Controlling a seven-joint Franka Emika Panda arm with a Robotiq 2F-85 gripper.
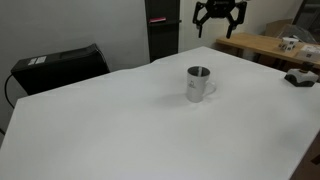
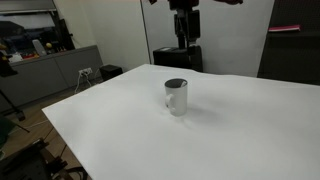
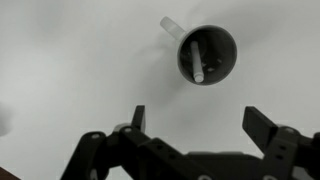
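A white mug [image 1: 194, 88] stands upright on the white table [image 1: 100, 130], its handle to the right in exterior view 1. From above, the wrist view shows the dark inside of the mug [image 3: 220, 48] and a pale stick-like object [image 3: 197, 66] lying in it. My gripper [image 1: 214, 35] is open high above the table, beyond the mug in that view. Nothing sits between its fingers, and in the wrist view the mug lies ahead of them, clear of both. Exterior view 2 shows the mug [image 2: 177, 101] below and apart from the gripper.
A black box-like device [image 1: 60, 70] is at the table's left edge in exterior view 1. Beyond the right edge are a wooden table [image 1: 262, 45] and a black-and-white object [image 1: 300, 77]. Around the mug the tabletop is bare.
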